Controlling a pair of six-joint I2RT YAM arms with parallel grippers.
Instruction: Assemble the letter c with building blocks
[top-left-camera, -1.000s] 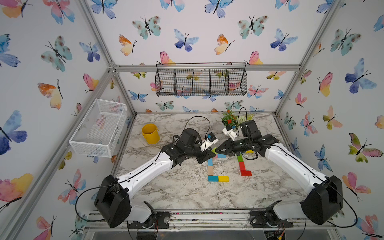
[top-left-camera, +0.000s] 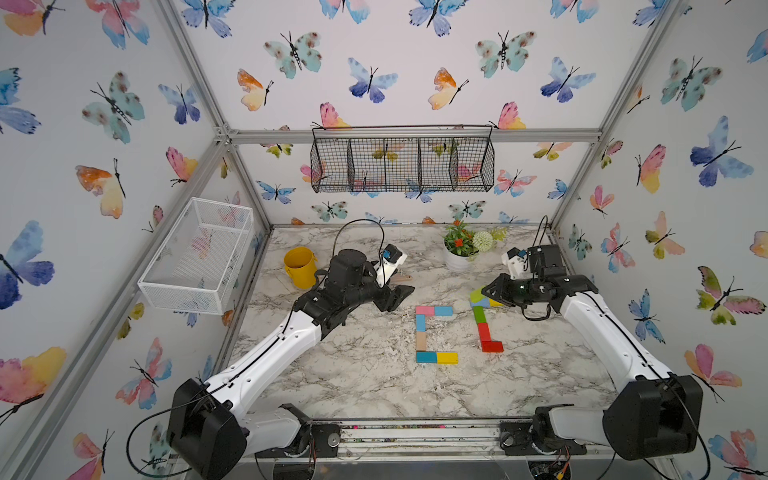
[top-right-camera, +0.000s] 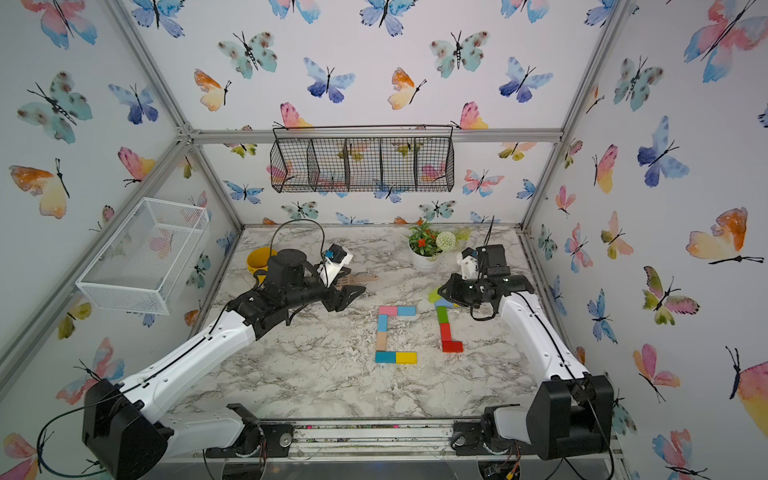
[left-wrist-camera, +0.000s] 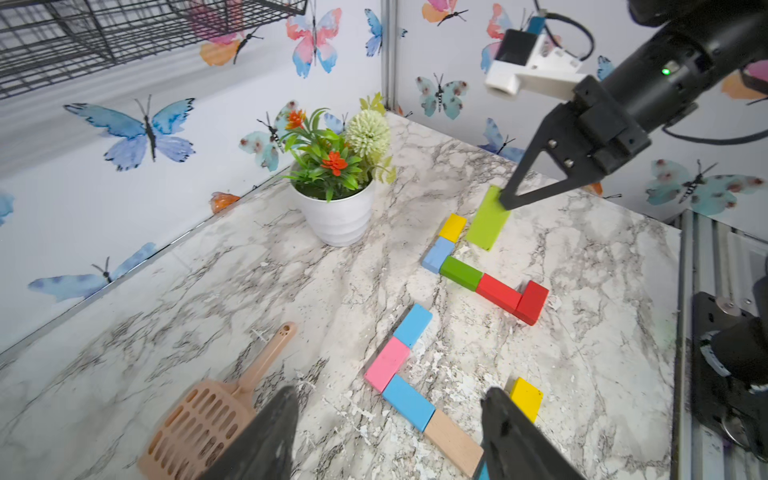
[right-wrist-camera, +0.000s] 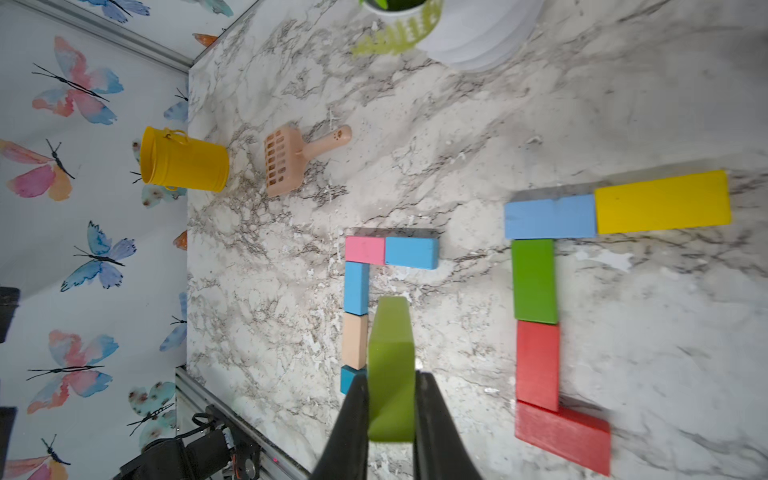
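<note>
A C-shaped group of pink, light blue, beige, teal and yellow blocks lies centrally on the table. Right of it lies a second group: yellow, blue, green and red blocks. My right gripper is shut on a light green block, held above the right group's upper end. My left gripper hangs left of the centre group, open, with nothing between its fingers in the left wrist view.
A potted plant stands at the back right, a yellow mug at the left, a pink slotted scoop behind the blocks. The front of the table is clear; wire baskets hang on the back wall.
My right gripper has carried the light green block rightward from where it met the left gripper. My left gripper has moved back leftward, away from the block.
</note>
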